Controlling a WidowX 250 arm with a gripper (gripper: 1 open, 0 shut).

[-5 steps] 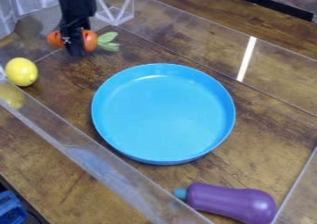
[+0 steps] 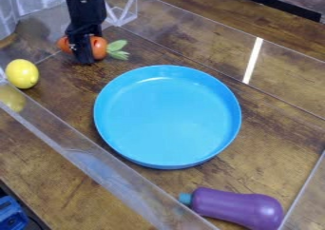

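Observation:
The black gripper [image 2: 84, 46] at the upper left is down around an orange carrot [image 2: 98, 47] with pale green leaves [image 2: 117, 49], shut on it. Below and left of it sits a yellow lemon [image 2: 22, 73]. A large blue plate [image 2: 166, 117] lies in the middle of the wooden surface, and a purple eggplant [image 2: 235, 207] lies at the bottom right.
Clear plastic walls [image 2: 114, 177] border the work area. A blue object [image 2: 9, 215] sits outside at the lower left. Bare wood is free right of the plate and around the lower left.
The gripper and carrot have shifted slightly to the right. The plate, lemon and eggplant are unmoved.

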